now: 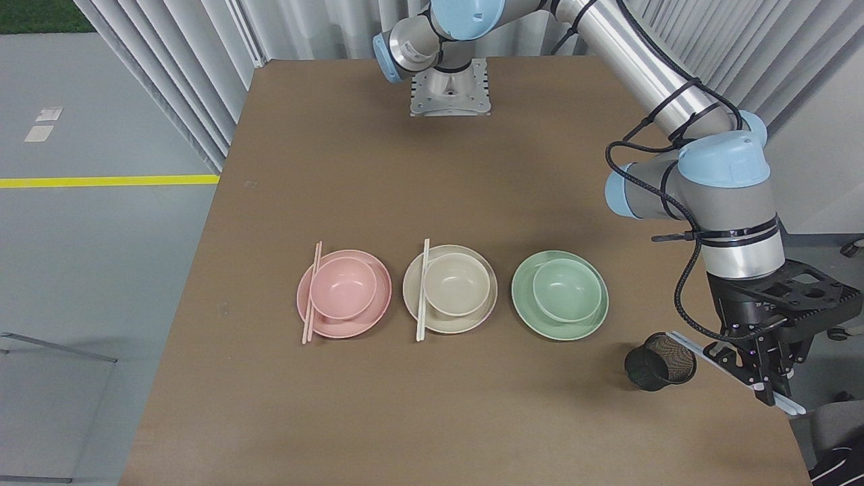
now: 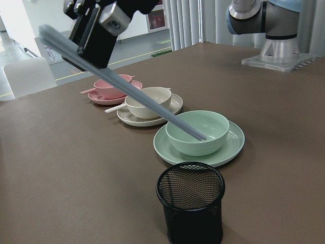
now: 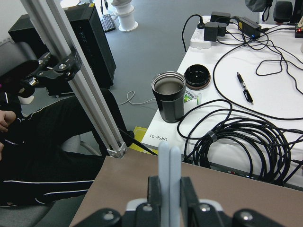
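My gripper [image 1: 754, 377] is at the table's right end, shut on a pair of light blue-grey chopsticks [image 2: 147, 101], which point down toward the table in the left view and stand side by side in the wrist view [image 3: 174, 189]. A black mesh holder [image 1: 660, 364] stands on the table below and left of it. A green bowl [image 1: 567, 290] on a green plate, a cream bowl [image 1: 457, 283] on a cream plate and a pink bowl [image 1: 344, 287] on a pink plate form a row. White chopsticks [image 1: 422, 300] and pink chopsticks [image 1: 309, 308] rest on those plates.
My own arm [image 1: 449, 89] is mounted at the far end of the brown table [image 1: 364, 421]; the near table area is clear. Beyond the near edge is a white desk [image 3: 241, 75] with cables and a cup, at the corner a metal post, and beyond the right edge a seated person.
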